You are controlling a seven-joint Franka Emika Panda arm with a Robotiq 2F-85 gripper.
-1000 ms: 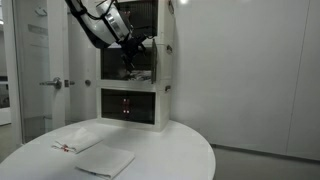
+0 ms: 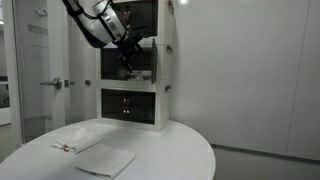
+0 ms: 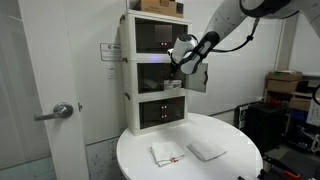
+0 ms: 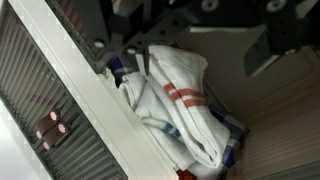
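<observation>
My gripper is open above folded towels inside the cabinet's middle compartment, its dark fingers spread to either side. A white towel with red stripes (image 4: 188,98) lies uppermost in the wrist view. Beside it is another white cloth with a blue stripe (image 4: 160,122), and dark blue checked fabric shows at the pile's edge. The tall white cabinet (image 3: 132,100) stands behind the round table. Its middle door (image 2: 154,62) is swung open. In exterior view 1 the gripper (image 2: 132,58) is dark against the compartment, so its fingertips are hard to make out there.
Two folded white cloths, one at the left (image 3: 167,153) and one at the right (image 3: 207,149), lie apart on the white round table (image 3: 185,170). A cardboard box (image 3: 162,7) sits on top of the cabinet. Much of the tabletop is bare.
Over the last second my gripper has shifted slightly down and left in exterior view 1, at the compartment. The cloths on the table and the open door have not moved.
</observation>
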